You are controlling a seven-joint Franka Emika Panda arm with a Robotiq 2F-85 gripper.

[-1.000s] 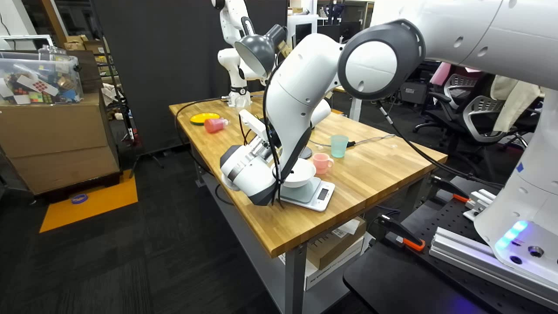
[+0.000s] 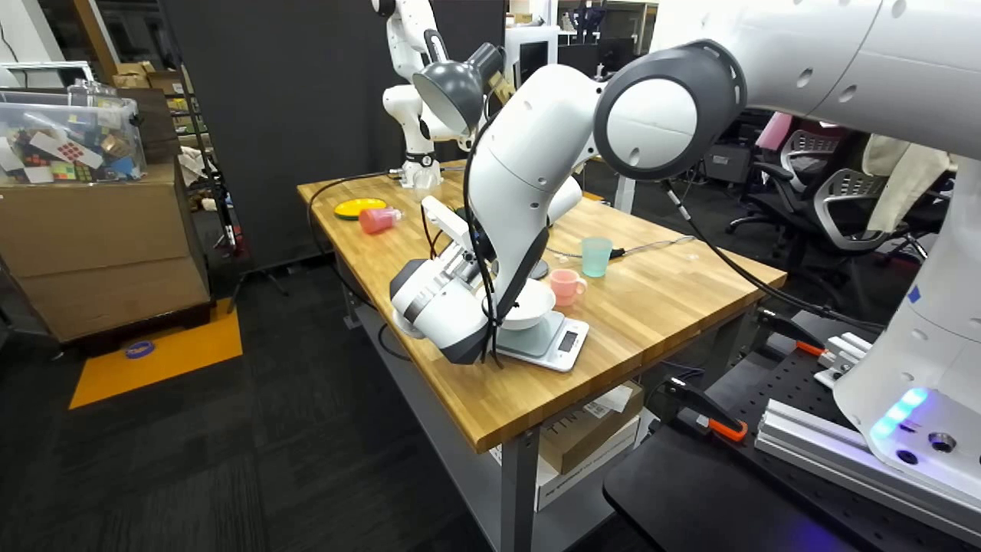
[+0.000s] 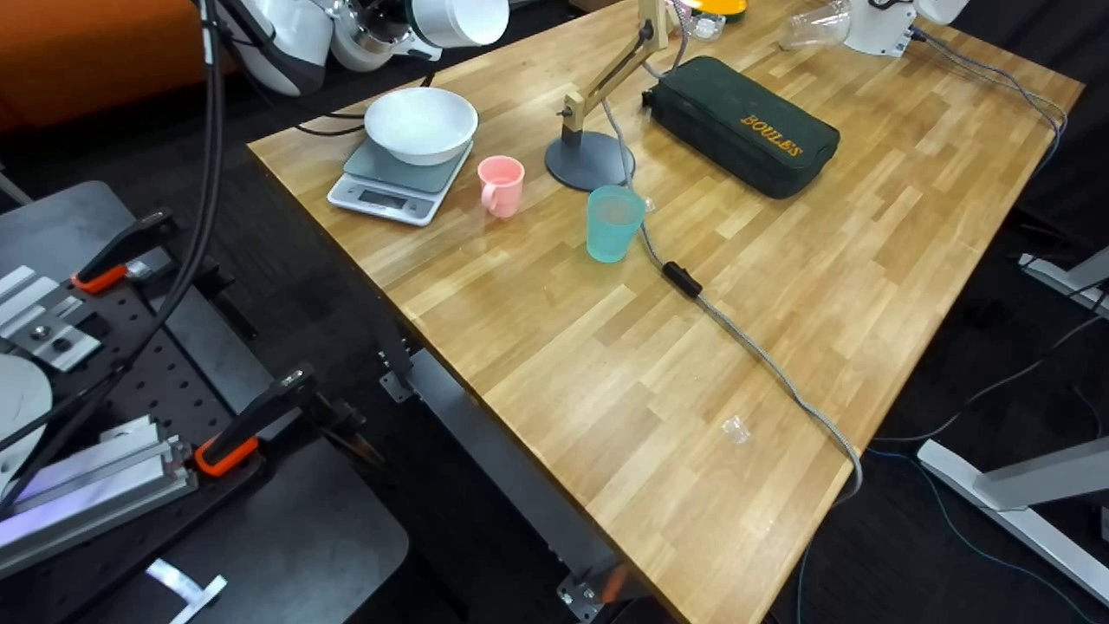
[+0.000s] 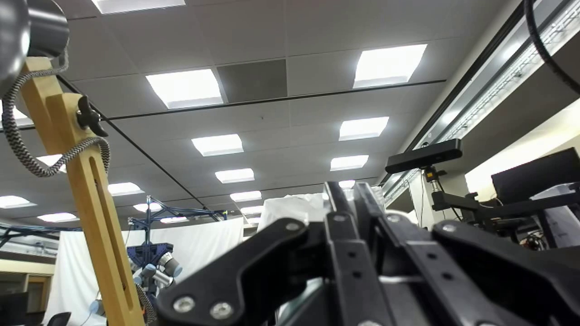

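Note:
In the wrist view my gripper points up towards the ceiling. Its dark fingers (image 4: 339, 209) stand close together, shut but for a narrow gap, and I cannot make out anything between them. Exterior view 1 has the gripper mostly hidden behind the arm, tilted upward above the table's long edge. A white bowl (image 3: 421, 125) sits on a kitchen scale (image 3: 380, 199), close beneath the arm. A pink mug (image 3: 501, 187) stands upright to the right of the scale, and a teal cup (image 3: 613, 223) stands farther right.
A desk lamp's base (image 3: 589, 160) and a dark green case (image 3: 742, 125) occupy the table (image 3: 665, 447). In the wrist view the wooden lamp arm (image 4: 98, 190) rises at left. A grey cable (image 3: 775, 374) crosses the wood. The table's near right part is mostly bare.
The wrist end of the arm has shifted very slightly to the right and down in exterior view 1. Bowl, scale, mug and cup have stayed where they were.

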